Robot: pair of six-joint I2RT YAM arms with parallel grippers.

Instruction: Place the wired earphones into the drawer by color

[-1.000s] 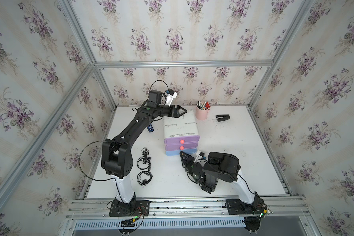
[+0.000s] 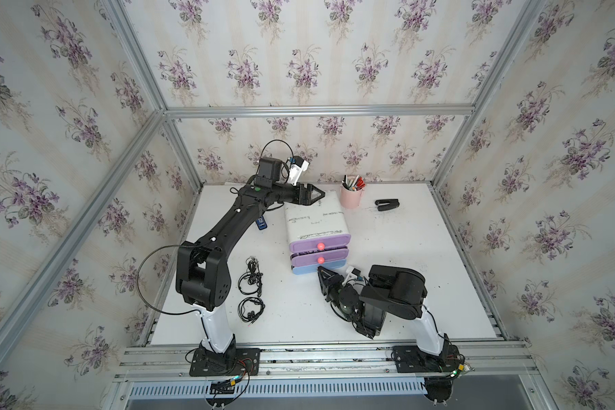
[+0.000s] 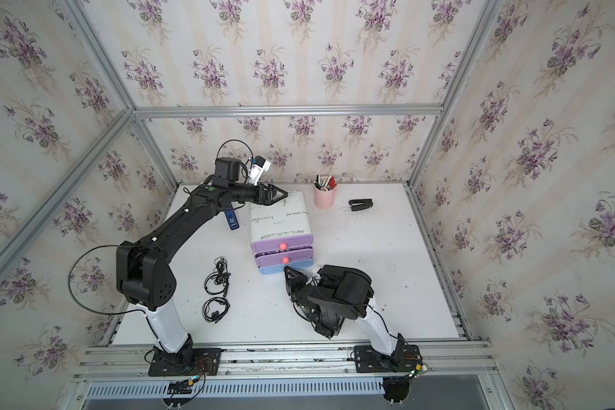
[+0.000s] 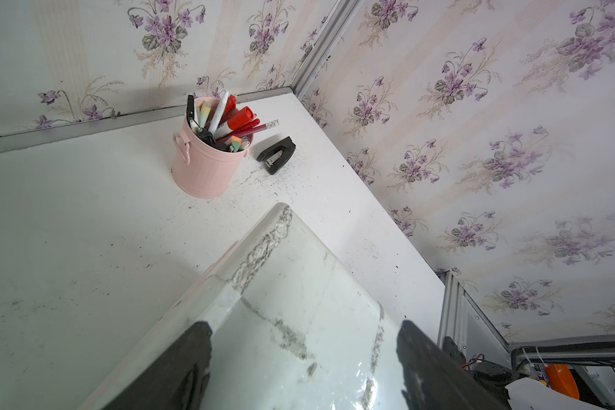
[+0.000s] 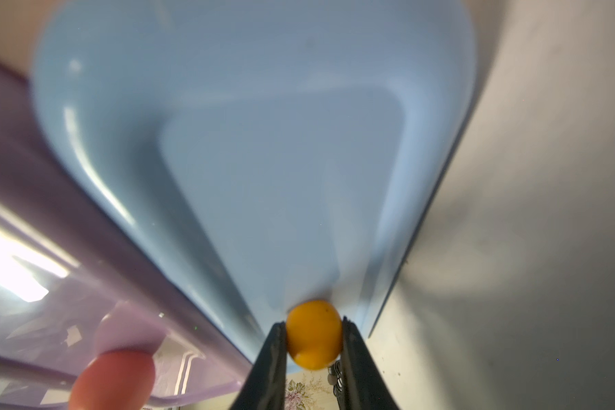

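Two bundles of black wired earphones (image 2: 250, 309) lie on the table left of a stacked drawer unit (image 2: 314, 222) with a white top, purple drawers and a blue bottom drawer (image 5: 280, 191). My left gripper (image 2: 317, 194) is raised over the unit's top, open with nothing between its fingers. In the right wrist view, my right gripper is shut on the yellow knob (image 5: 313, 328) of the blue drawer, low at the unit's front.
A pink pen cup (image 2: 351, 198) and a black stapler (image 2: 386, 203) stand at the back right. A blue object (image 3: 231, 217) lies left of the unit. The table's right side is largely clear.
My right gripper has moved slightly forward and right with the blue drawer's front, and the drawer unit has shifted with it. My left arm has hardly moved.
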